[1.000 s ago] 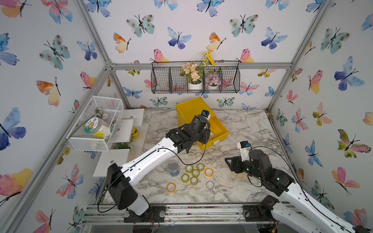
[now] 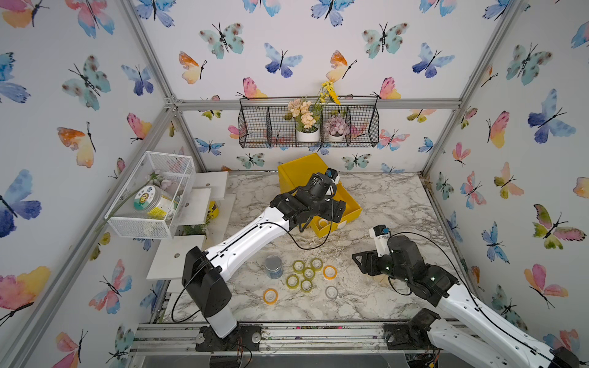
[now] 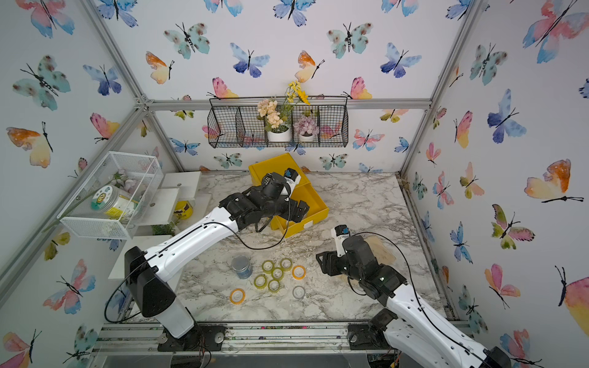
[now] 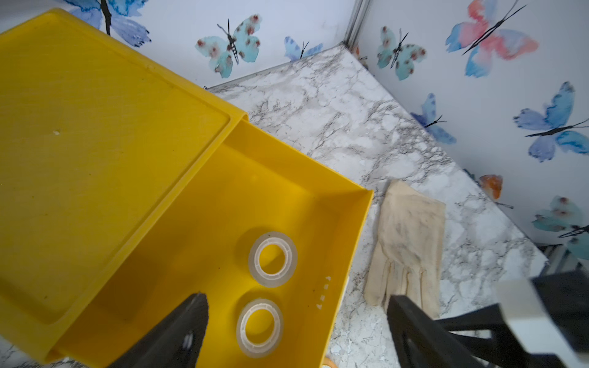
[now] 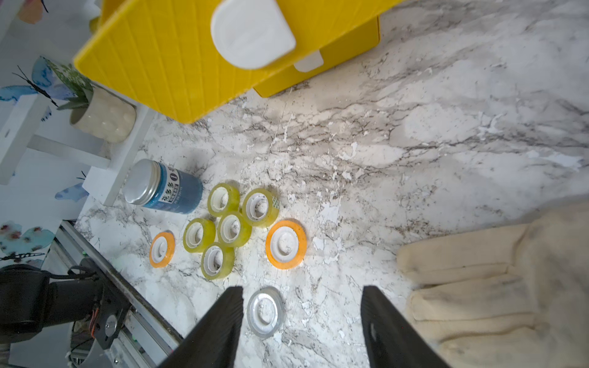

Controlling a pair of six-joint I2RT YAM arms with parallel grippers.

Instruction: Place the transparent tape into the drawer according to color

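Note:
My left gripper is open over the yellow drawer (image 4: 202, 208), where two clear tape rolls (image 4: 273, 276) lie, nothing between its fingers. My right gripper is well above the table, at the right; its fingertips show somewhat apart. On the table beyond it lie several yellow-green rolls (image 5: 224, 260), two orange rolls (image 5: 294, 245) and a silver-grey roll (image 5: 276, 312).
A blue jar (image 5: 178, 190) stands left of the rolls, near white shelves (image 2: 175, 257). A beige glove (image 4: 408, 245) lies at the right. The back right of the table is clear.
My left gripper has risen slightly over the drawer and moved a little right. The right arm has shifted slightly left and down.

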